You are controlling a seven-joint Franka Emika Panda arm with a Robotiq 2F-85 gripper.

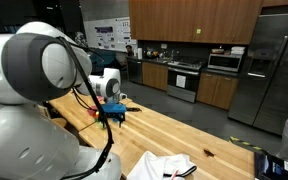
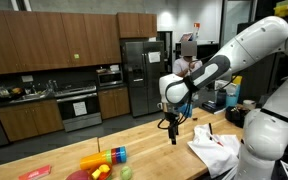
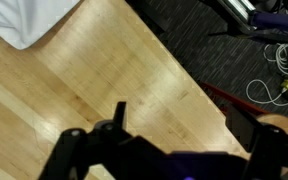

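My gripper stands open above the wooden table [image 3: 94, 65], with only bare wood and the table's edge in sight between its widely spread fingers. In exterior view 2 the gripper [image 2: 172, 136] hangs over the table with nothing held. A white cloth [image 1: 159, 166] lies crumpled on the table near the arm's base, and a dark and reddish item [image 1: 183, 171] rests on it. The cloth [image 3: 29, 18] also shows at the upper left of the wrist view.
Coloured items, among them an orange and blue block [image 2: 103, 157] and a yellow-green thing [image 2: 101, 172], sit at one table end. A dark keypad-like object [image 1: 275, 167] lies at the other side. Cables [image 3: 284, 75] are on the floor past the edge. The middle of the table is mostly clear.
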